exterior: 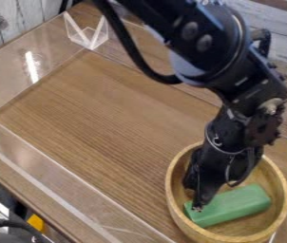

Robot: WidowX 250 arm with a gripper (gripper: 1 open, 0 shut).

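A wooden bowl (pixel 260 225) sits at the lower right of the table, holding a green rectangular block (pixel 230 205) lying flat in it. My black gripper (pixel 199 197) reaches down into the bowl, its tips at the upper left end of the block. It looks shut, and I see nothing held between its fingers, though the arm hides part of that area.
The wooden table (pixel 89 119) is clear to the left and middle. Clear plastic barriers (pixel 38 161) run along its left and front edges. A clear plastic V-shaped holder (pixel 86 30) stands at the back left, near a wall.
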